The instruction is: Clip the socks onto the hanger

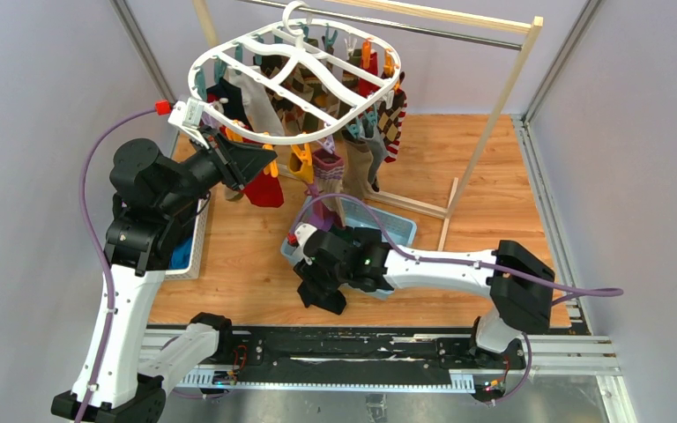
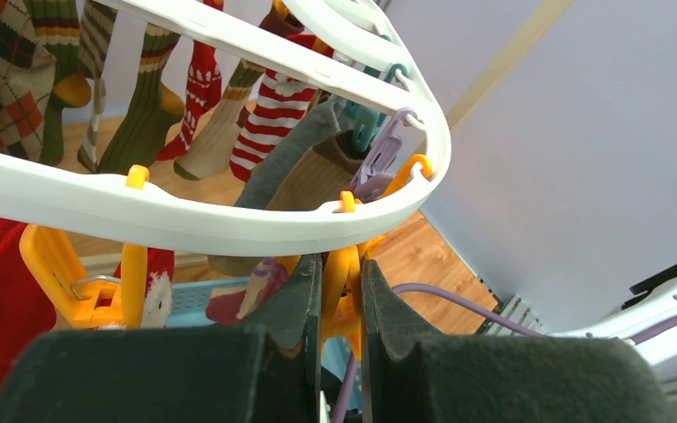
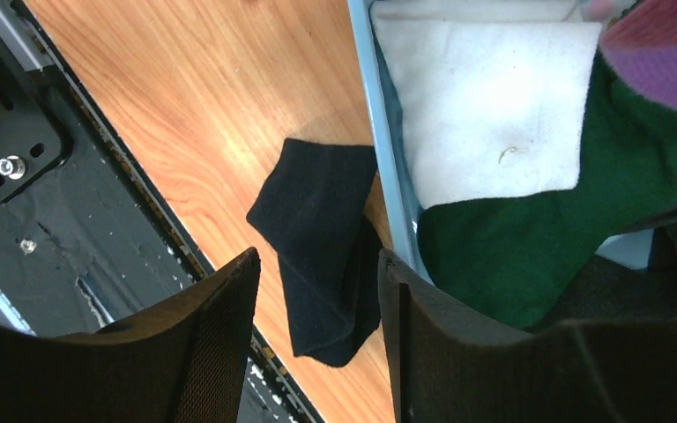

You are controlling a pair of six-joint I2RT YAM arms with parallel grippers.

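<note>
The white oval hanger (image 1: 284,139) carries a ring of clips with many socks hanging below it. At its front rim my left gripper is shut on an orange clip (image 2: 340,295). To the left, another orange clip (image 2: 84,286) hangs by a red sock (image 2: 0,300). A black sock (image 3: 313,198) lies folded on the wooden floor against the blue basket's side. My right gripper is open above it, one finger on either side of the sock's lower part and nothing held.
The blue basket (image 3: 379,123) holds a white sock (image 3: 498,115), a dark green one (image 3: 494,256) and dark grey cloth (image 3: 617,291). A white basket (image 1: 196,251) stands at left. A black machine rail (image 3: 79,220) borders the floor beside the black sock.
</note>
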